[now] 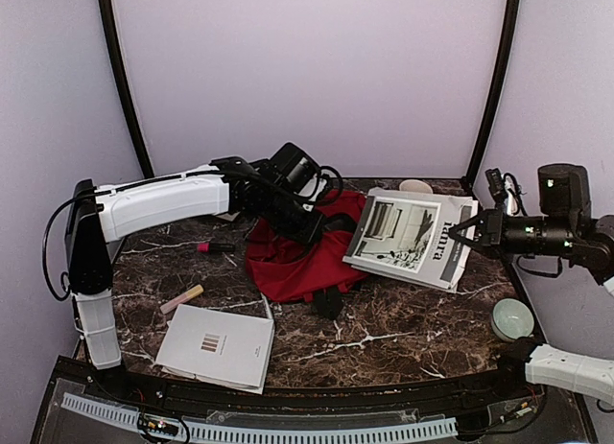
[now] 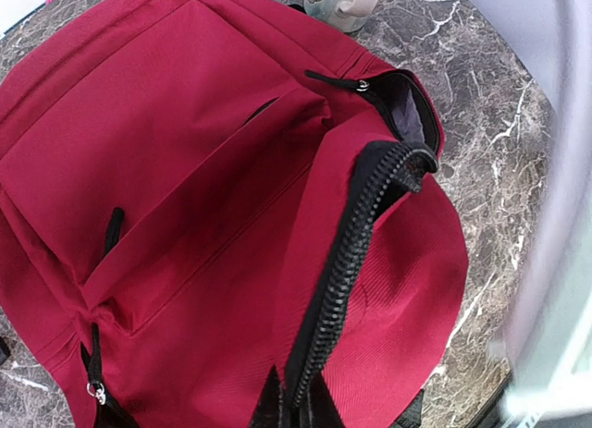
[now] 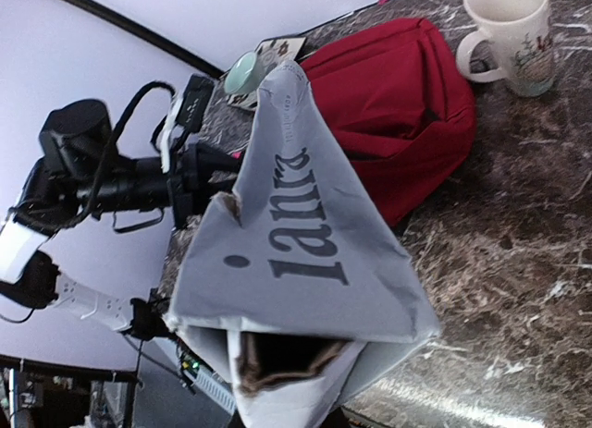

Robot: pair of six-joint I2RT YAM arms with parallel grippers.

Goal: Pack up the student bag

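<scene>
The red bag (image 1: pixel 297 276) lies in the middle of the table. In the left wrist view my left gripper is shut on the black zipper edge (image 2: pixel 344 271) of the bag, which is drawn up into a raised fold. The left arm covers part of the bag from above. At the other side, my right gripper (image 1: pixel 462 235) is shut on the grey edge of a magazine (image 1: pixel 403 235) with a picture on its cover. That magazine is tilted, its left side over or against the bag's right edge. Its grey spine (image 3: pixel 305 225) faces the right wrist camera.
A white book (image 1: pixel 216 346) lies at front left beside a pinkish tube (image 1: pixel 181 299). Behind the tube is a dark pink-ended pen-like item (image 1: pixel 216 247). A mug (image 3: pixel 513 40) stands at back right. A pale green bowl (image 1: pixel 512 319) sits at the right edge.
</scene>
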